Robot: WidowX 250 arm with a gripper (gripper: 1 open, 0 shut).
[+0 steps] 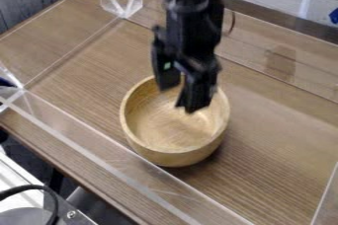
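Note:
A round wooden bowl (172, 135) sits in the middle of the table, its inside largely visible and apparently empty. My black gripper (180, 83) hangs over the back part of the bowl, blurred, and I cannot tell whether its fingers are open or shut, or whether anything is between them.
Bare wooden table (264, 150) surrounds the bowl, with clear room to the right and left. Clear plastic strips run along the left and front. A white object (321, 7) stands at the back right. The table's near left edge drops to a dark area.

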